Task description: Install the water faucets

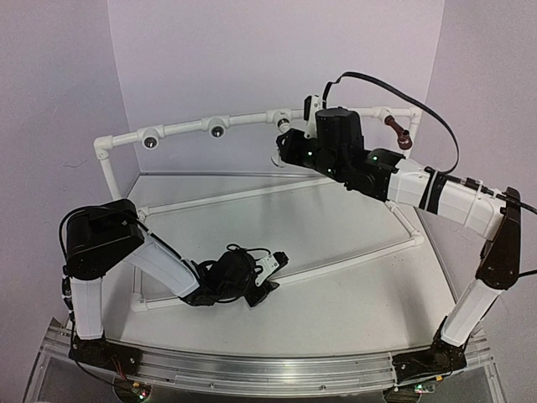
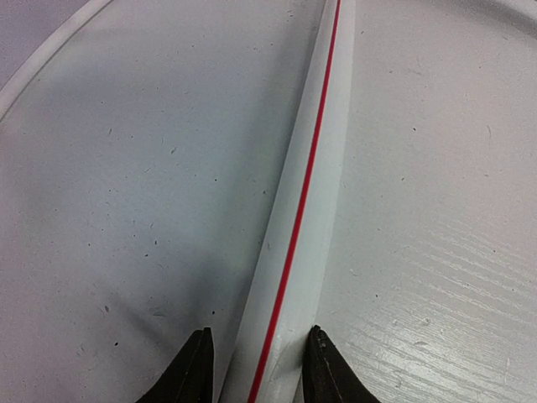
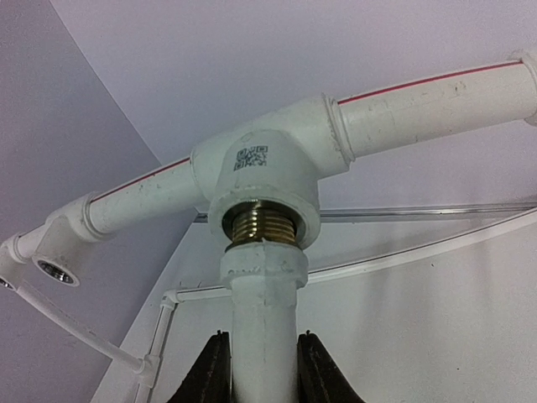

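Note:
In the right wrist view, a white faucet [image 3: 264, 323] points up at a white tee fitting [image 3: 262, 180] on the upper pipe. Its brass threads [image 3: 264, 227] enter the tee's socket, with several turns still showing below the rim. My right gripper is shut on the faucet's body, one finger on each side. The faucet's lower part is out of that view; from the top, the gripper [image 1: 287, 144] largely covers it. Down low, my left gripper is shut around the white front pipe [image 2: 294, 227] of the frame.
Two open sockets, the left one [image 1: 150, 138] and the middle one [image 1: 217, 128], face forward on the upper pipe. A dark red faucet [image 1: 398, 132] hangs at the far right tee, close to my right arm. Bare white board [image 1: 252, 227] lies between the lower pipes.

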